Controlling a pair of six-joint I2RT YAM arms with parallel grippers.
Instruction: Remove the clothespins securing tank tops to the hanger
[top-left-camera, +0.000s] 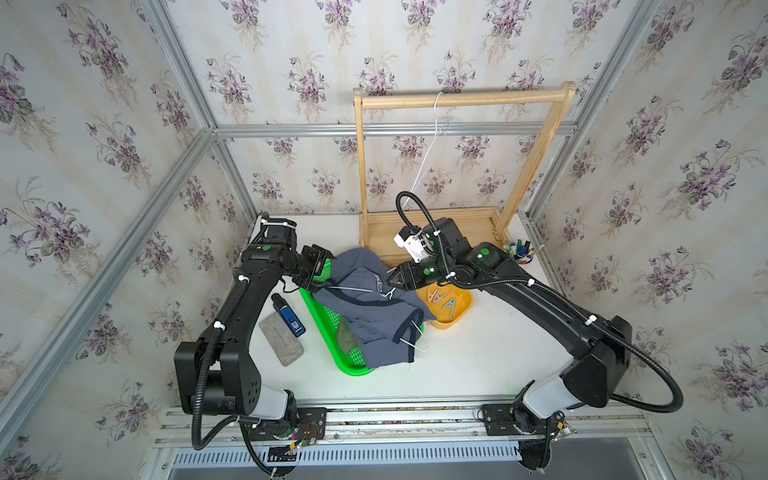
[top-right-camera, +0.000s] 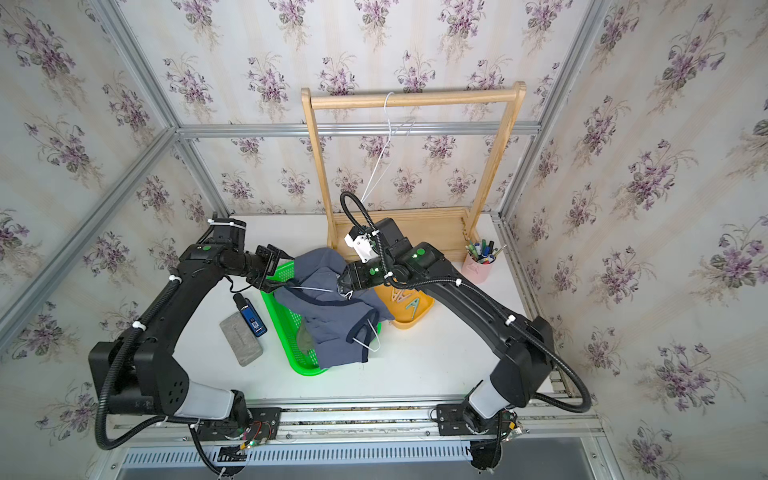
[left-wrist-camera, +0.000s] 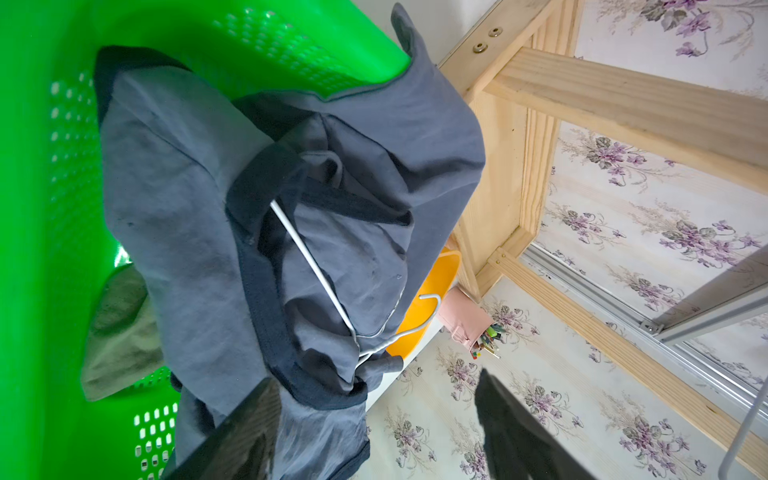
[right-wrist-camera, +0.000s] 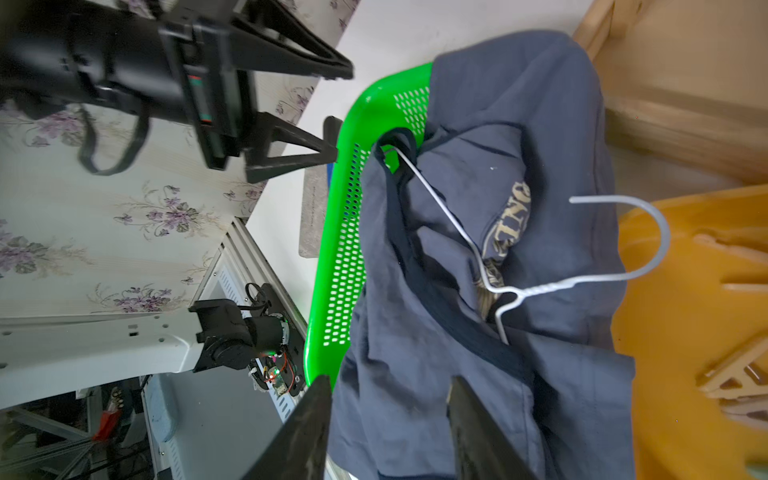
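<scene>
Grey tank tops lie heaped in and over a green basket, with a white wire hanger among their folds. My left gripper is open above the basket's back left, its fingers empty. My right gripper is open over the hanger's hook end, nothing visible between its fingertips. An orange bin to the right holds several clothespins. I cannot make out any clothespin on the tank tops.
A wooden rack stands behind, with a white hanger hung on it. A pen cup is at back right. A blue bottle and grey pad lie left. The front right table is clear.
</scene>
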